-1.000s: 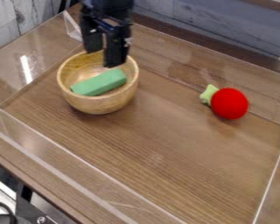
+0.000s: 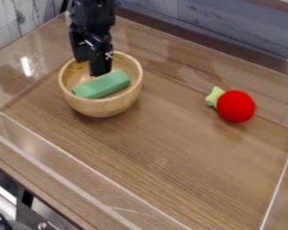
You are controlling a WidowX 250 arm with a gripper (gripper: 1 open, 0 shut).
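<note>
My black gripper [image 2: 93,56] hangs over the back of a light wooden bowl [image 2: 111,103] at the upper left, its fingers open and pointing down. Inside the bowl lies a green oblong object [image 2: 103,84], just in front of the gripper. Whether the fingers touch the bowl or the object is hard to tell.
A red round object [image 2: 237,107] with a light green piece behind it sits on the wooden table [image 2: 171,171] at the right. The table's front and middle are clear. Pale walls border the back.
The gripper has moved left and down toward the bowl's inside, and looks narrower from this angle. The bowl and other objects are about where they were.
</note>
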